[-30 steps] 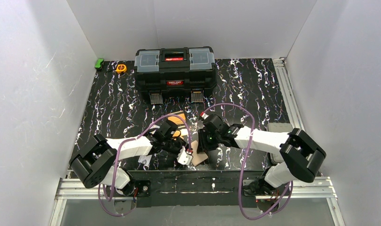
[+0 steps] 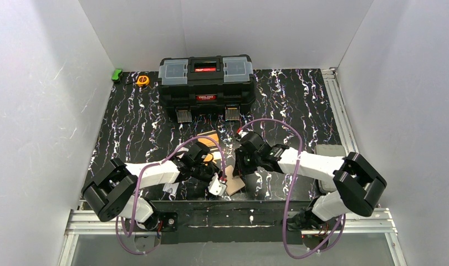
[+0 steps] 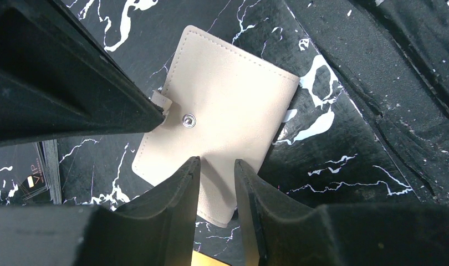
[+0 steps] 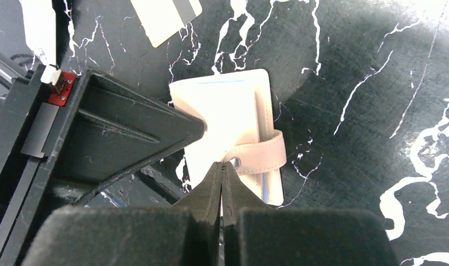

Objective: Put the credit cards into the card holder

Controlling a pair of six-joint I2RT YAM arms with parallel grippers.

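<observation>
The beige leather card holder (image 2: 234, 183) lies near the table's front edge, between both grippers. In the left wrist view the holder (image 3: 228, 100) has a snap stud, and my left gripper is over it, slightly parted, with nothing visible held. In the right wrist view the holder's strap (image 4: 258, 154) crosses it, and my right gripper is shut at the strap, with nothing visible between its fingertips. A pale card (image 4: 164, 16) lies apart from the holder; orange cards (image 2: 207, 137) lie behind the grippers.
A large black toolbox (image 2: 205, 88) stands at the back. An orange tape measure (image 2: 143, 81) and green object (image 2: 116, 74) are at the back left. A grey case (image 2: 330, 152) is at the right edge. Free marble table lies at the back right.
My right arm has shifted slightly over the card holder. Its gripper closed at the holder's strap but did not catch hold of it. The left arm looks unchanged in the top view.
</observation>
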